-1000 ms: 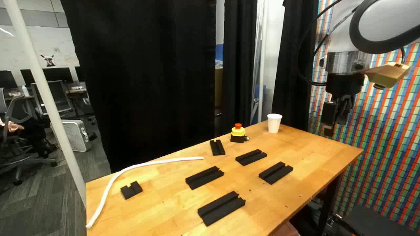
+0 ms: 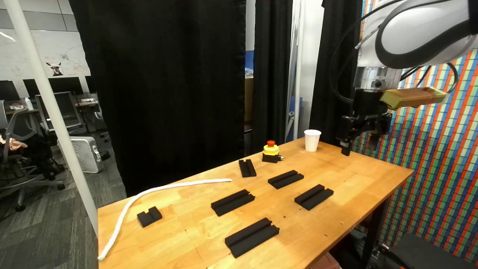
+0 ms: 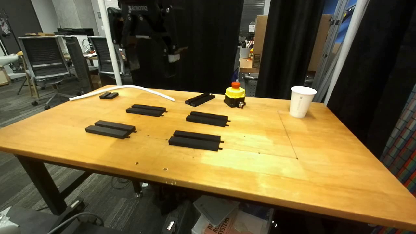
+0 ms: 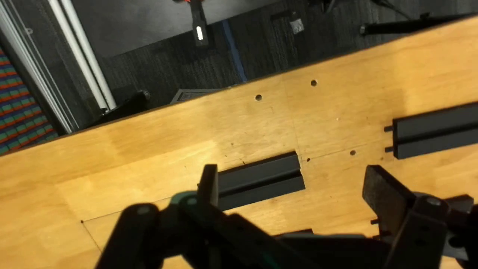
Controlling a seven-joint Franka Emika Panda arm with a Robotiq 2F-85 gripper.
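Note:
My gripper [image 2: 359, 145] hangs above the table at the right in exterior view 1, its fingers wide apart and empty. In exterior view 2 the gripper [image 3: 152, 66] shows dark against the black curtain. Several black grooved blocks lie flat and separate on the wooden table. Within the wrist view, one grooved block [image 4: 262, 179] appears below and between the open fingers, partly hidden by the left one. Another block [image 4: 437, 130] lies at the right edge of that view. A white cord [image 2: 154, 189] curves along the far left, beside a short black block [image 2: 149, 216].
A yellow emergency stop with a red button [image 2: 270, 151] stands near the back edge. To its right is an upright white paper cup [image 3: 302, 102]. Bare tabletop [image 3: 331, 167] stretches across the front right. Black curtains [image 2: 165, 89] hang behind the table.
In exterior view 1 the arm and gripper have shifted left and turned, so that both fingers now show spread apart. The blocks, cord, cup and emergency stop have stayed in place.

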